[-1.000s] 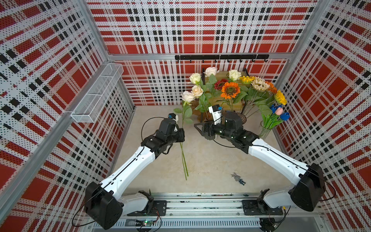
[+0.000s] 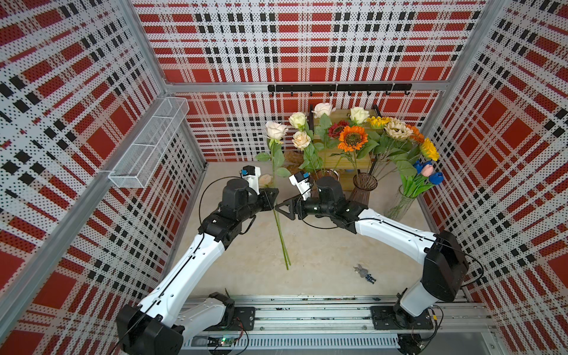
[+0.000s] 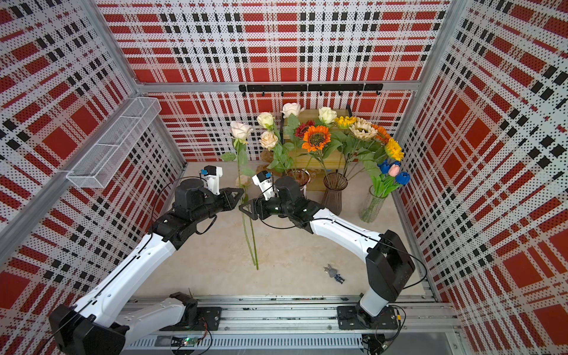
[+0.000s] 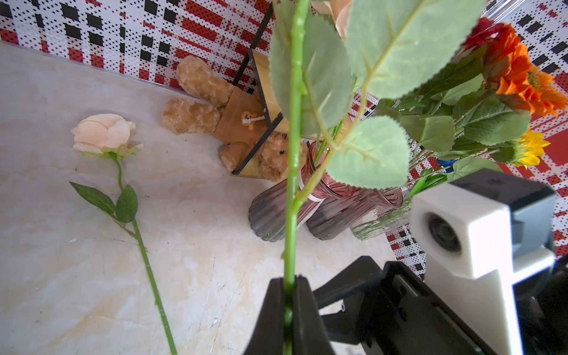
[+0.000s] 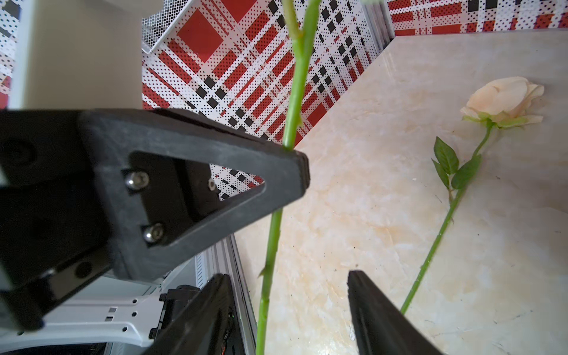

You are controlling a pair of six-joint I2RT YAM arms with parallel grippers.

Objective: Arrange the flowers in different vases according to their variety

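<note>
My left gripper (image 2: 271, 198) is shut on the stem of an upright white rose (image 2: 276, 130), seen close in the left wrist view. Just right of it, lower on that stem, my right gripper (image 2: 282, 207) is part open, its fingers around or beside the stem. A cream rose (image 4: 103, 133) lies on the table behind. At the back right, other roses (image 2: 301, 139) stand in a partly hidden vase, sunflowers (image 2: 352, 138) above a dark ribbed vase (image 2: 365, 188), and blue and pink tulips (image 2: 427, 171) in a clear vase (image 2: 399, 207).
A wooden rack (image 3: 316, 162) and plush toy (image 4: 192, 115) stand at the back. A wire basket (image 2: 142, 159) hangs on the left wall. A small figure (image 2: 364, 273) lies at the front right. The middle front of the table is clear.
My left gripper has moved left and up with the rose. My right gripper has moved leftward to the held stem.
</note>
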